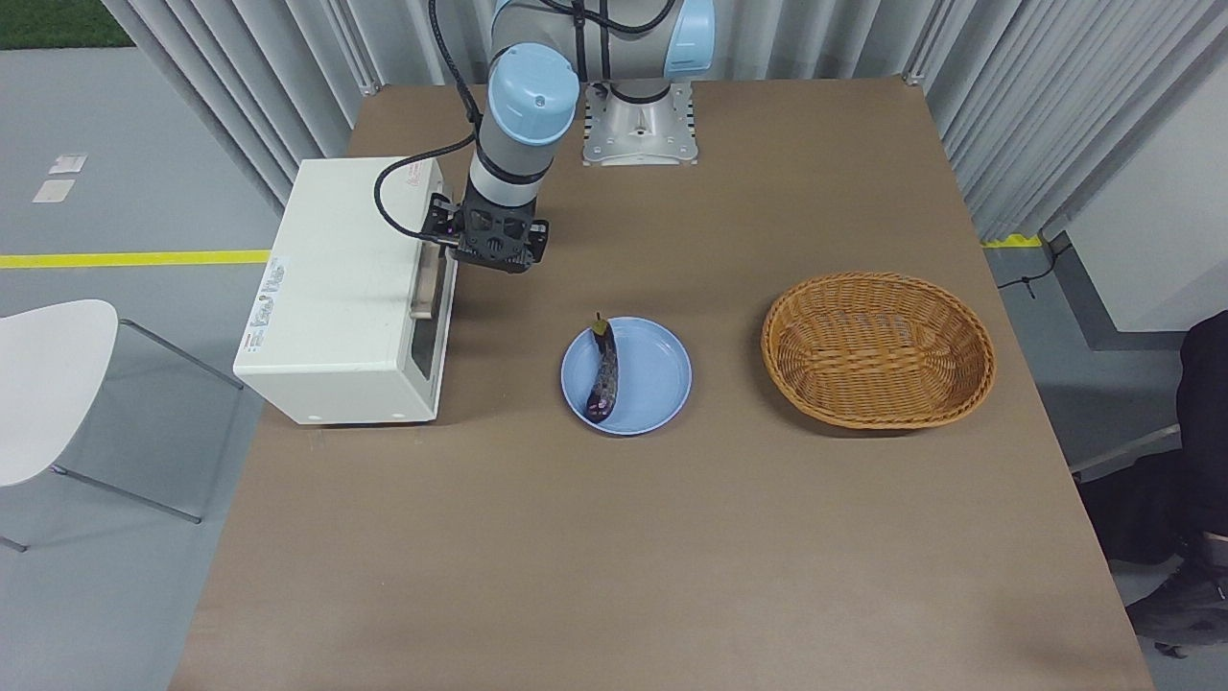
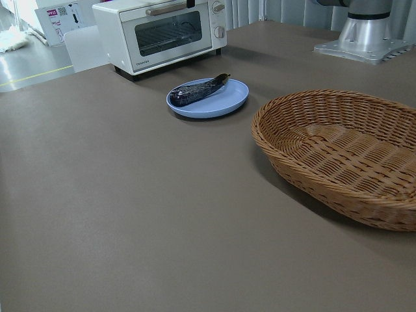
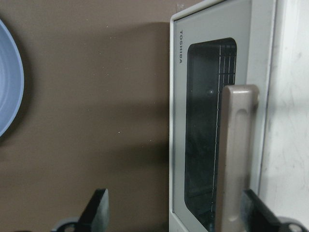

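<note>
The white Toshiba toaster oven (image 1: 328, 276) stands on the table's left with its door shut. My gripper is open above the oven's front; one fingertip is at the end of the door handle (image 3: 236, 154), the other over bare table. Whether it touches the handle I cannot tell. In the front view my wrist hides part of the oven front. A dark eggplant (image 1: 602, 374) lies on a blue plate (image 1: 652, 386) to the right of the oven.
An oval wicker basket (image 1: 877, 351) sits right of the plate. The front of the table (image 1: 645, 564) is clear. A chair and a seated person are off the table's sides.
</note>
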